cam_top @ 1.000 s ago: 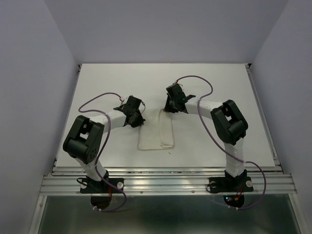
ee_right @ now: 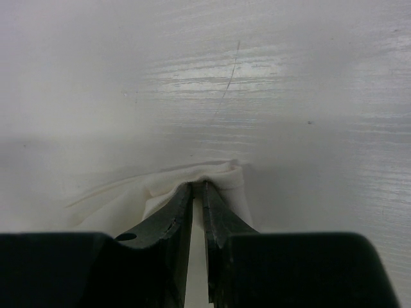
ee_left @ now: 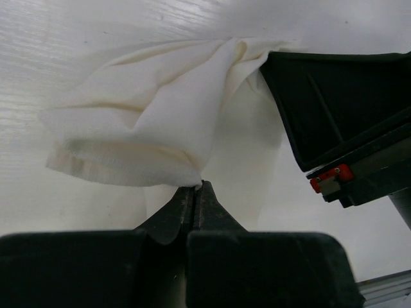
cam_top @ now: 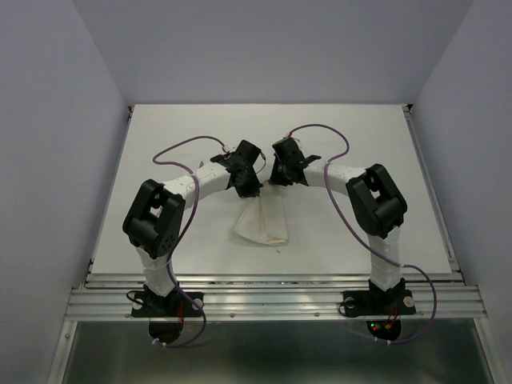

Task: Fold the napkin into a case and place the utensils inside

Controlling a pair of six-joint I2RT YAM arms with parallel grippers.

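The white napkin (cam_top: 260, 224) lies creased on the table below both grippers in the top view. My left gripper is shut on a raised fold of the napkin, which bunches above the fingertips in the left wrist view. My right gripper is at the napkin's upper end, its fingertips on the folded cloth with a narrow gap between them. The utensils cannot be made out clearly, as the left arm covers that part of the table.
The white table (cam_top: 352, 128) is clear around the napkin, apart from whatever the left arm hides. A metal rail (cam_top: 272, 300) runs along the front edge. Grey walls stand at the sides and back.
My left gripper has moved right and up toward the right one, drawing the napkin's left side over into a narrower shape. The right arm has stayed in place.
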